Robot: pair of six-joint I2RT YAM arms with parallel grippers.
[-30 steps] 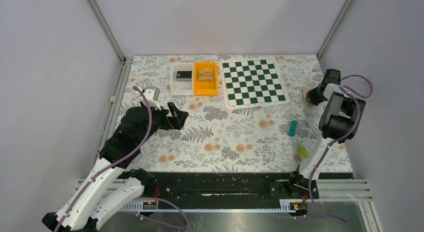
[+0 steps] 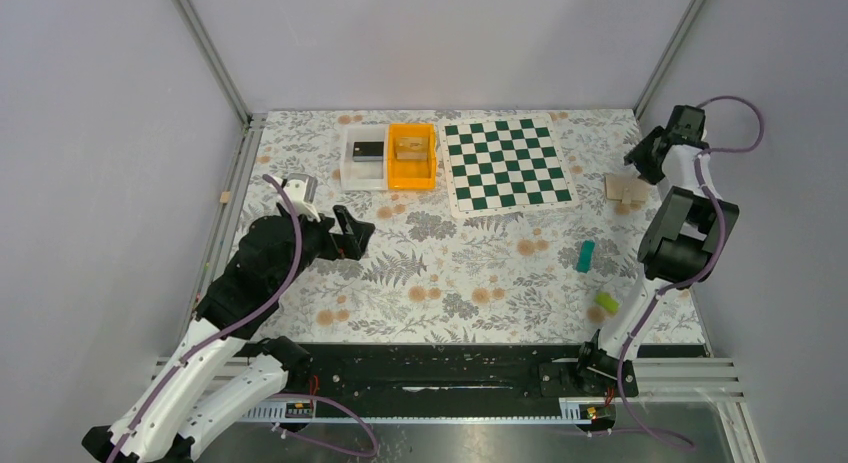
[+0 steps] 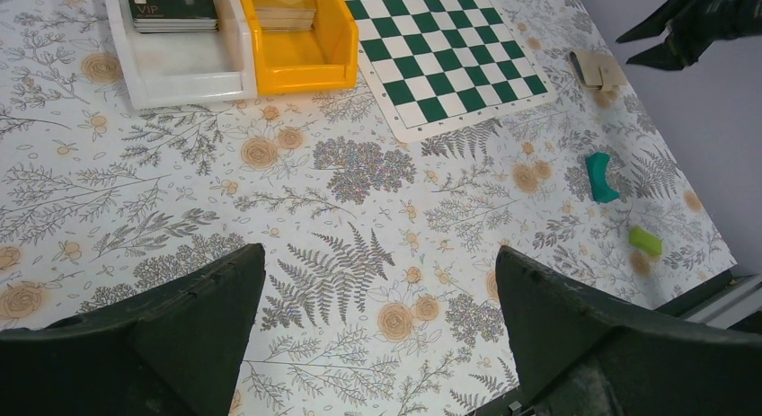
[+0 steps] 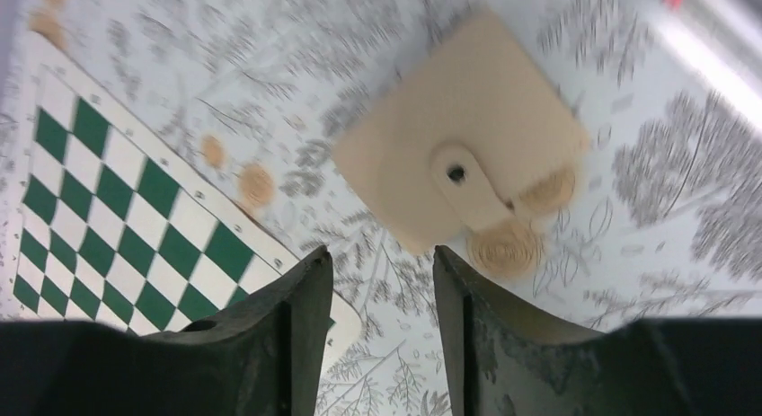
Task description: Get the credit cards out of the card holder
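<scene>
The tan card holder (image 2: 615, 186) lies at the table's right side, its strap with a snap (image 4: 472, 191) showing in the right wrist view. My right gripper is open above it, nothing between its fingers. Cards with "VIP" (image 3: 172, 12) sit in the white tray section (image 2: 362, 178), gold cards (image 2: 410, 146) in the orange one (image 2: 410, 178). My left gripper stands open over the left of the table, holding nothing.
A checkered mat (image 2: 507, 166) lies left of the card holder. A teal piece (image 2: 586, 255) and a green piece (image 2: 606, 301) lie nearer the front right. The middle foreground is clear.
The fingers of my right gripper closed at the tan card holder but didn't get hold of it. My right gripper has risen off the card holder toward the back, uncovering it in the top view. The left arm stays still.
</scene>
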